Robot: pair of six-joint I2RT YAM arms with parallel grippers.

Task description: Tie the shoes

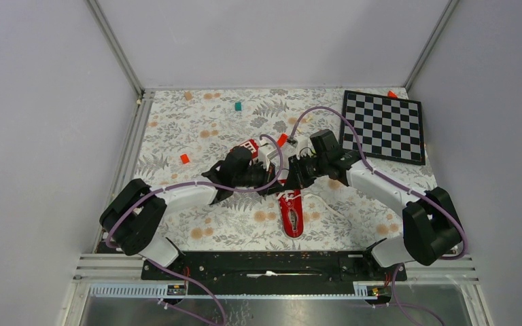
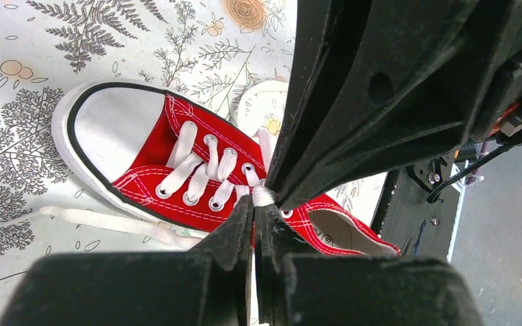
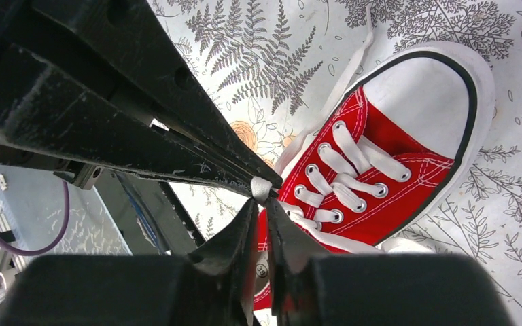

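A red sneaker (image 1: 291, 216) with white laces (image 2: 197, 170) lies at front centre, loosely laced as seen in both wrist views. Both grippers meet just above it. My left gripper is shut, with a small loop of white lace (image 2: 264, 196) at its tips. My right gripper is at the same bit of lace, its fingers close together; whether they are shut on it is unclear. A second red shoe (image 1: 245, 146) lies behind, partly hidden by the left arm.
A checkered board (image 1: 382, 128) lies back right. Small red and teal pieces (image 1: 238, 106) are scattered on the patterned mat. The front and left of the mat are mostly clear.
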